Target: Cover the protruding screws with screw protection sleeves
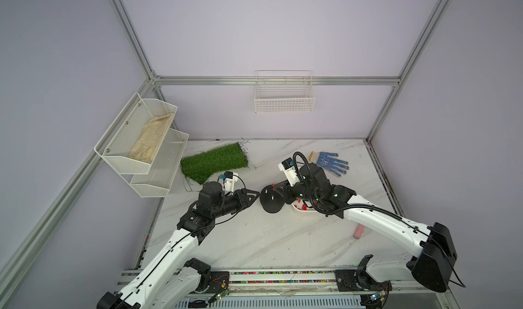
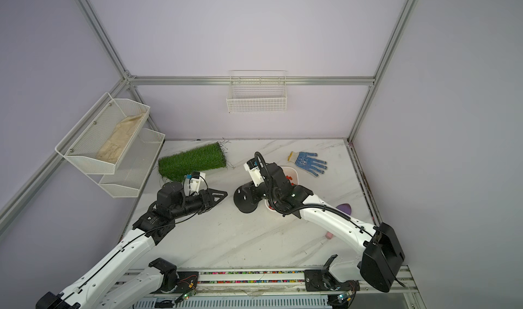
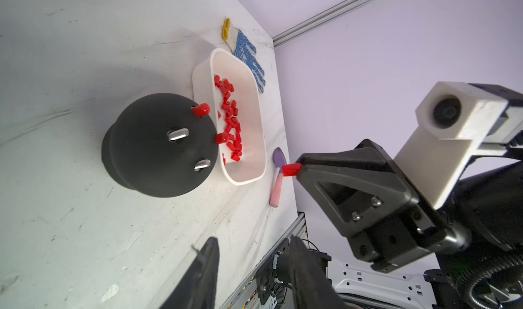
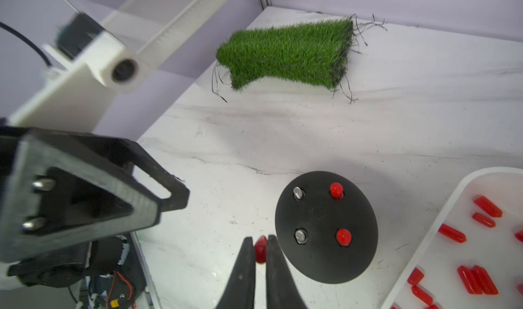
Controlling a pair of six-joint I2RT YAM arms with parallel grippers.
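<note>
A black round base [image 4: 327,213] stands on the table with screws pointing up. Red sleeves cover two of them, a far one [image 4: 336,190] and a near one [image 4: 343,237]. The other two, a far bare screw [image 4: 298,193] and a near bare screw [image 4: 300,235], show metal. My right gripper is shut on a red sleeve [image 3: 292,169], held in the air beside the base, apart from the screws. My left gripper stands open left of the base, nothing between its fingers.
A white bin [image 3: 243,181] with several loose red sleeves sits right beside the base. Farther off lie a blue glove [image 1: 330,163], a green turf mat [image 1: 215,163] and a pink-handled tool [image 3: 276,191]. The front of the table is clear.
</note>
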